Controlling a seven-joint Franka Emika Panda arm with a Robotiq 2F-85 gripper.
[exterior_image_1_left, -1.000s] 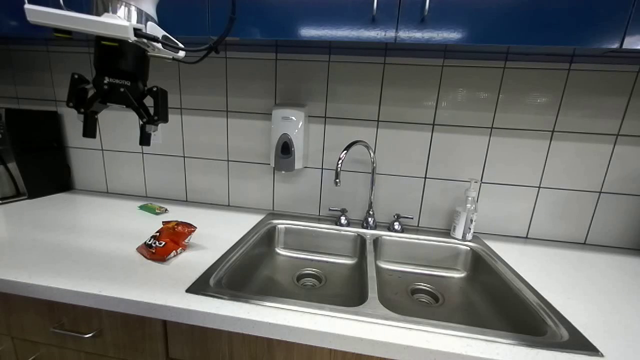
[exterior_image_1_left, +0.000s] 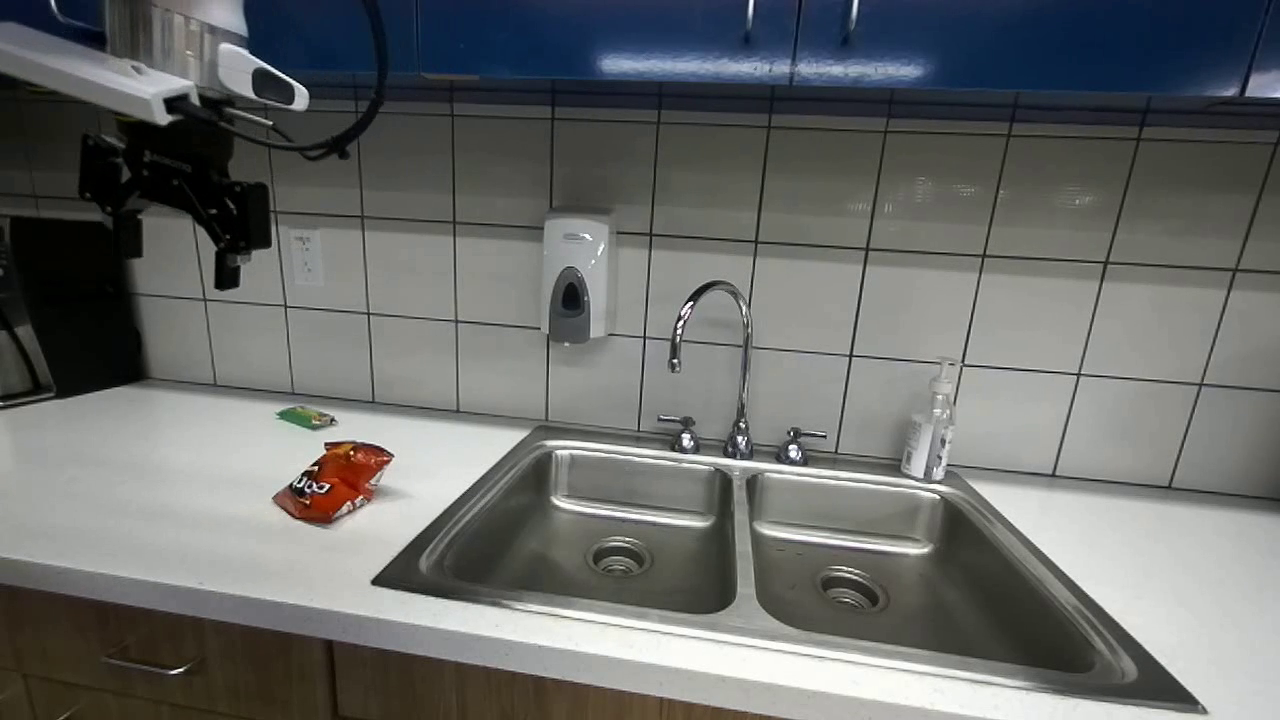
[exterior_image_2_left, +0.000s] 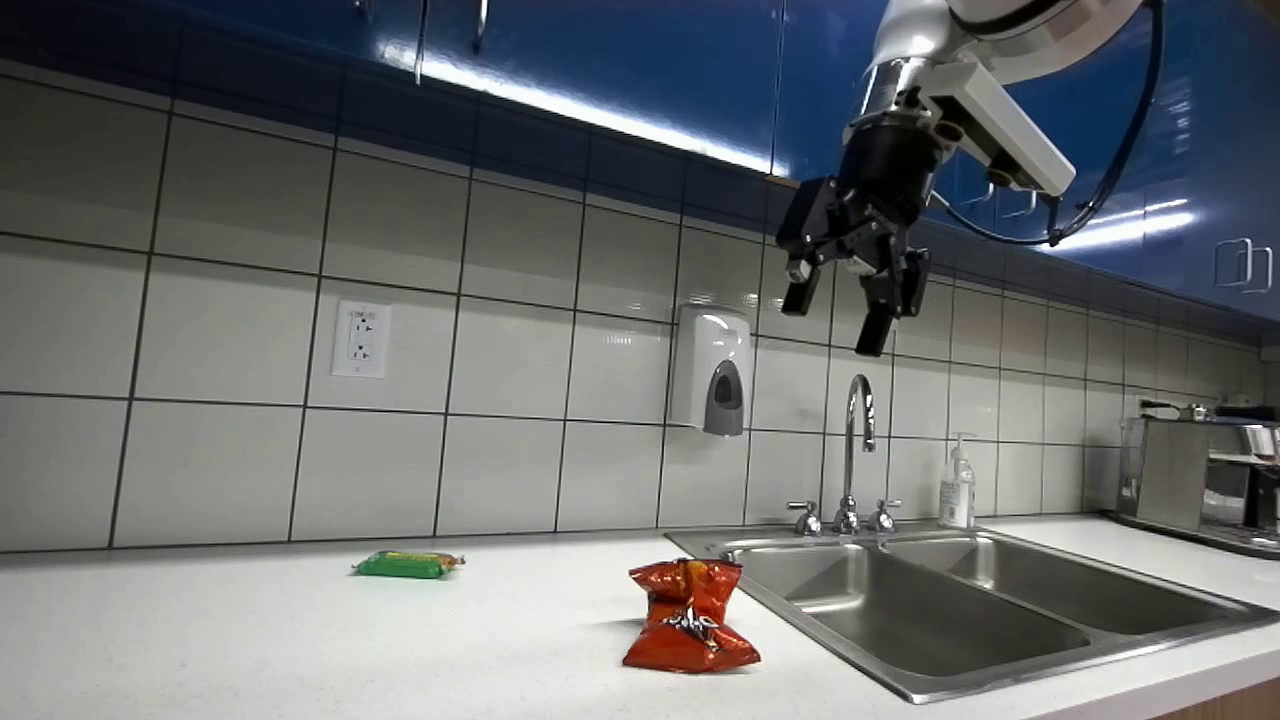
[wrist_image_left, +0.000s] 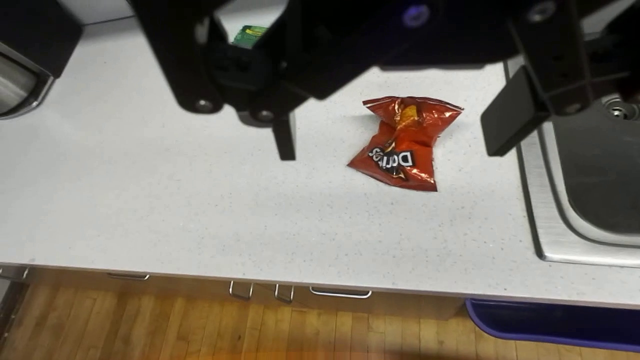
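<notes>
High above the counter, my gripper (exterior_image_1_left: 178, 258) hangs open, its fingers wide apart with nothing between them. A red Doritos bag (exterior_image_1_left: 336, 482) lies on the white counter, left of the sink. The wrist view looks down on the same Doritos bag (wrist_image_left: 405, 144), which appears between the two fingertips but far below them. Farther back toward the wall lies a small green packet (exterior_image_1_left: 307, 416). Exterior view 2 shows the green packet (exterior_image_2_left: 408, 564) well apart from the bag; in the wrist view my gripper's body mostly covers it.
A double steel sink (exterior_image_1_left: 741, 528) with a tall faucet (exterior_image_1_left: 744, 360) takes up the counter's middle. Near its back right corner stands a soap bottle (exterior_image_1_left: 930, 432). A dispenser (exterior_image_1_left: 578, 276) is mounted on the wall. The counter around the bag is clear.
My gripper has moved left in exterior view 1 and tilted, still open. The red bag and green packet have stayed where they were.
</notes>
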